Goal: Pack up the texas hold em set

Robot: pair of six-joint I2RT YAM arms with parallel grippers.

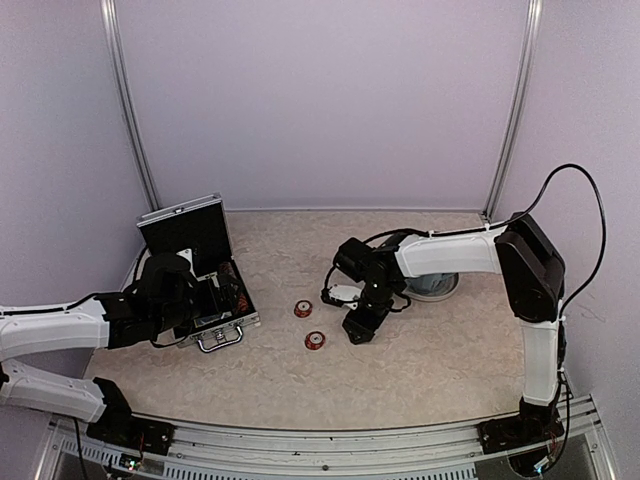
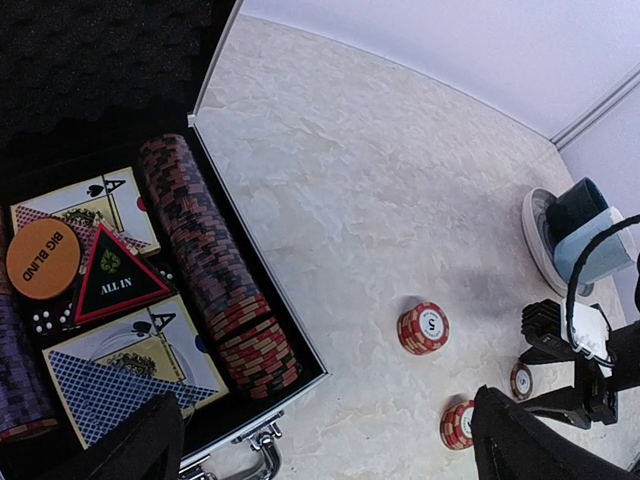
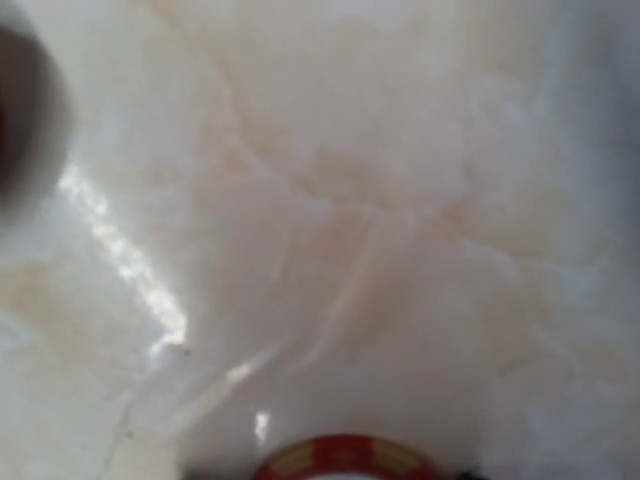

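An open silver case (image 2: 310, 385) on the left holds rows of chips (image 2: 205, 245), card decks, an orange BIG BLIND button (image 2: 43, 258) and a black ALL IN triangle (image 2: 117, 275). Above the case's front, my left gripper is open and empty. Two red chip stacks (image 2: 423, 328) (image 2: 458, 425) stand on the table right of the case. A single red chip sits between the parted fingers of my right gripper (image 1: 358, 335). Only this chip's edge (image 3: 345, 455) shows low in the right wrist view.
A pale dish (image 2: 541, 243) with dark and light blue cups (image 2: 590, 245) stands behind the right arm. The case's lid (image 1: 185, 235) stands up at the back. Table between case and dish is bare behind the stacks.
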